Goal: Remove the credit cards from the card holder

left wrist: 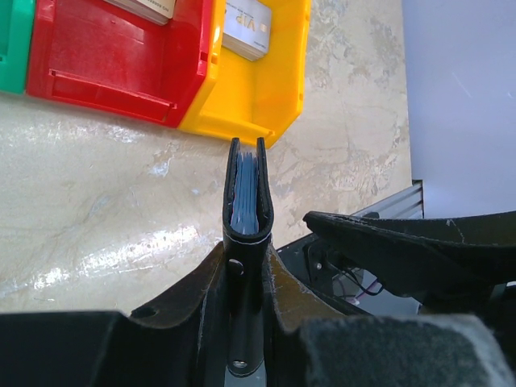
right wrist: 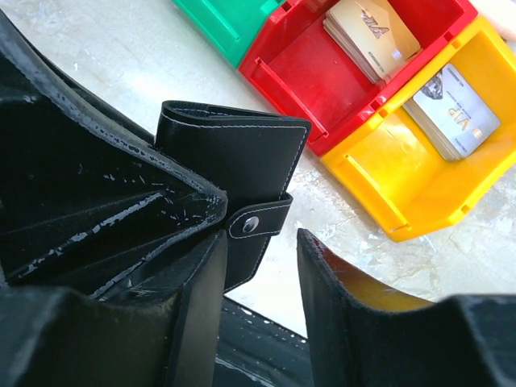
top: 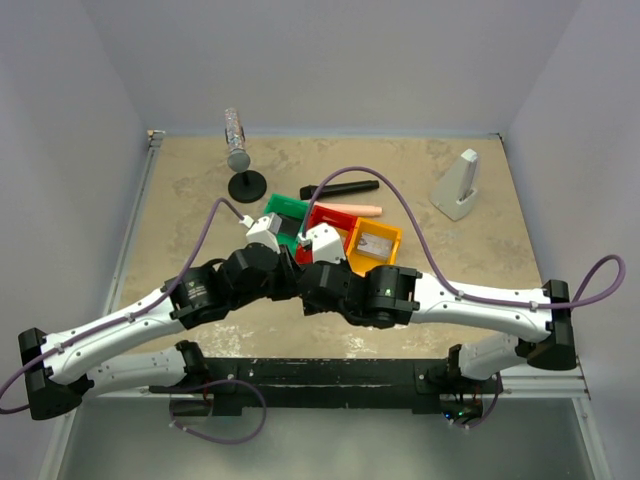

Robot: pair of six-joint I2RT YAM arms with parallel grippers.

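Observation:
A black leather card holder [left wrist: 246,242] with a snap strap, its blue-tinted inner sleeves showing at the top, is held upright between the fingers of my left gripper, which is shut on it. In the right wrist view the holder [right wrist: 230,153] faces me with its strap and button [right wrist: 251,224]; my right gripper stands part open, its fingertips at the lower edge around the strap, one finger beside the holder. In the top view both wrists meet over the front of the bins, hiding the holder.
Behind are green [right wrist: 230,28], red [right wrist: 294,72] and yellow [right wrist: 387,177] bins, with card stacks [right wrist: 451,113] in the red and yellow ones. A microphone [top: 340,188], a stand [top: 247,185] and a white object [top: 455,190] stand farther back. The table front is clear.

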